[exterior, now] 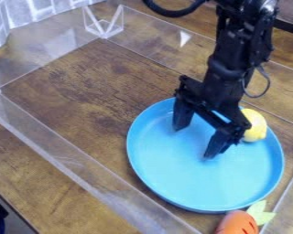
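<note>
My black gripper [200,123] is low over a round blue plate [204,183], its fingers open and spread apart, one near the plate's left part and the other toward its middle-right. A yellow lemon-like object [255,123] is at the plate's upper right, partly hidden behind the gripper. I see nothing held between the fingers.
An orange carrot-like object with green leaves [238,222] lies at the bottom right. Clear plastic walls border the wooden surface [76,91], which is bare on the left. A dark shape is at the bottom left corner.
</note>
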